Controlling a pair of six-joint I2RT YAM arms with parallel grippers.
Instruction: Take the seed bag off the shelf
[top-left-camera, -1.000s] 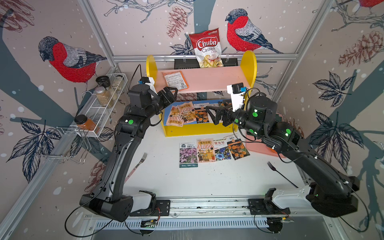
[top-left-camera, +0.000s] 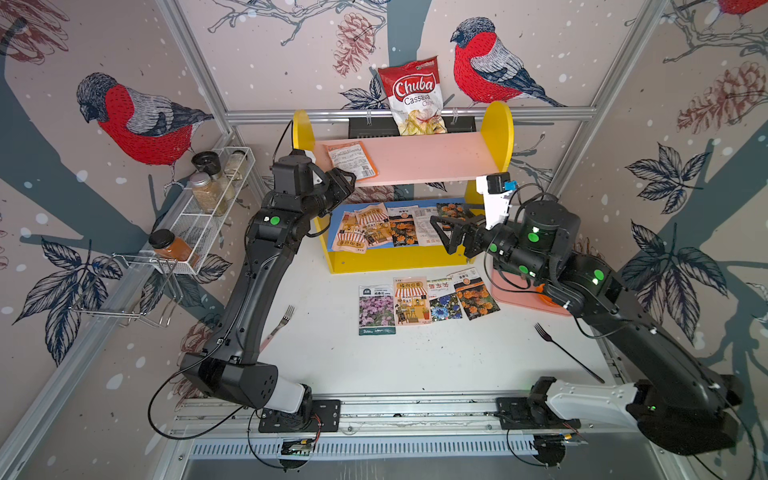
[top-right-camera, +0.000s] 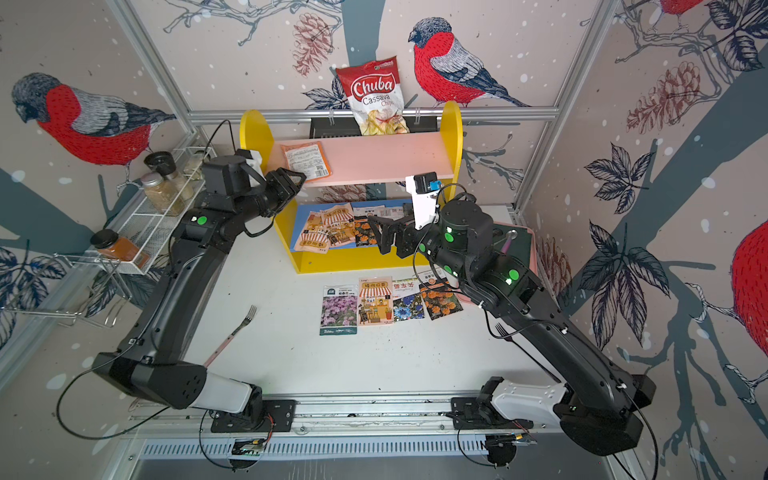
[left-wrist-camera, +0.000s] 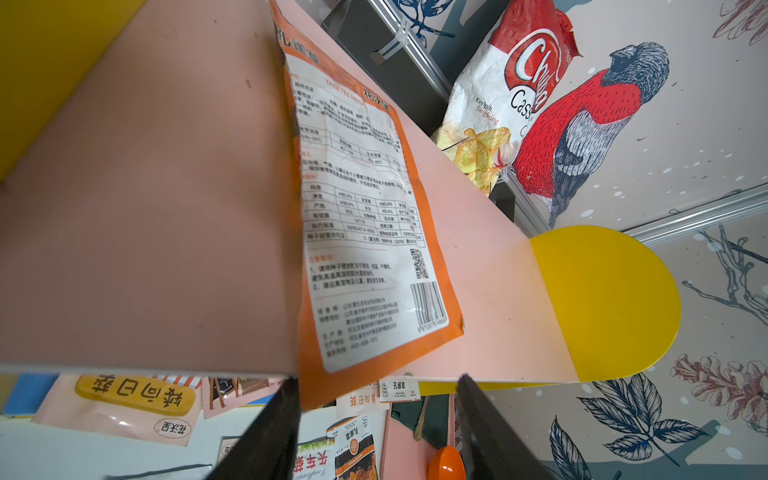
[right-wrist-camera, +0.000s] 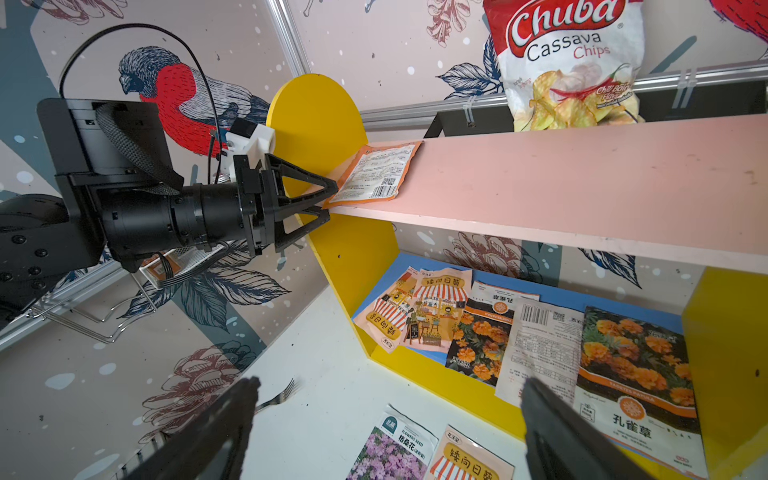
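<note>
An orange-edged seed bag (top-left-camera: 350, 158) lies at the left end of the pink top shelf (top-left-camera: 424, 156), its near end jutting a little over the front edge in the left wrist view (left-wrist-camera: 364, 224). My left gripper is at that edge, open, with a blurred finger either side of the overhanging end; I cannot tell whether either touches it. My right gripper stands open before the lower shelf, with nothing between its fingers.
More seed packets lie on the blue lower shelf (right-wrist-camera: 512, 336) and on the white table (top-left-camera: 360, 360). A wire rack with jars (top-left-camera: 172, 248) is on the left, two forks lie on the table, and a chips bag (top-left-camera: 412, 96) stands behind the shelf.
My left gripper has moved right and forward to the seed bag at the shelf edge. My right arm has shifted to the right. The bag shows no visible movement.
</note>
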